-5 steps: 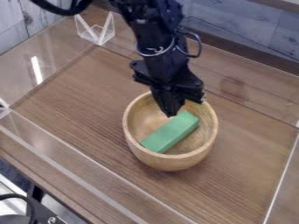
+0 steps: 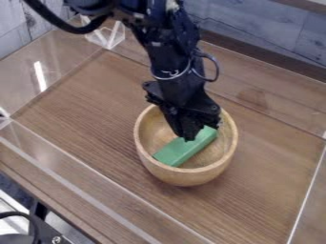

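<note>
A round wooden bowl point(image 2: 211, 170) sits on the wooden table, with a green rectangular block point(image 2: 176, 151) lying inside it. The black robot arm reaches down from the top, and its gripper point(image 2: 185, 122) hangs over the back part of the bowl, just above the block's far end, partly hiding it. Whether its fingers are apart or closed is unclear.
The wooden table point(image 2: 76, 124) is clear to the left and right of the bowl. A pale wall with marbled panels runs along the back, and a clear plastic item point(image 2: 109, 30) stands at the back left. Dark cables lie at the lower left.
The gripper has moved slightly lower over the bowl and now covers more of its back and of the block's far end. The block and bowl look about where they were.
</note>
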